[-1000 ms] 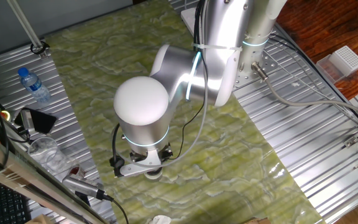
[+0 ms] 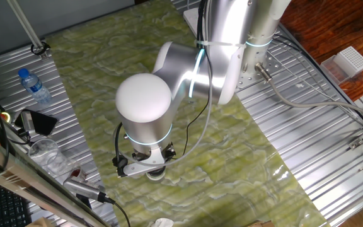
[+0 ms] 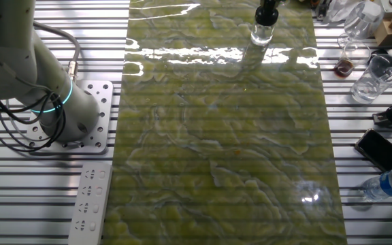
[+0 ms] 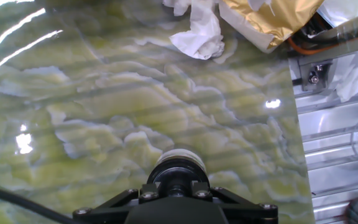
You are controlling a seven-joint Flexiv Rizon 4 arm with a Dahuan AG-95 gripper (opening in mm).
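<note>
A small clear glass bottle (image 3: 261, 35) with a black top is upright at the far edge of exterior view 2. My gripper is shut on its black top, with a finger on either side in the wrist view. From above, mostly the pale round rim of the bottle (image 4: 182, 154) shows beyond the black part. In exterior view 1 the gripper (image 2: 153, 165) hangs over the green marbled mat (image 2: 225, 157), with the bottle under it. Whether the bottle's base touches the mat, I cannot tell.
Crumpled white tissue (image 4: 197, 37) and a gold packet (image 4: 275, 18) lie on the mat. Beyond its edge are clear cups (image 3: 378, 78), a phone (image 3: 384, 151) and a water bottle (image 3: 388, 182). A power strip (image 3: 89, 204) lies opposite. The mat's middle is bare.
The arm's end and gripper have shifted very slightly up in exterior view 1. The things around it look unmoved.
</note>
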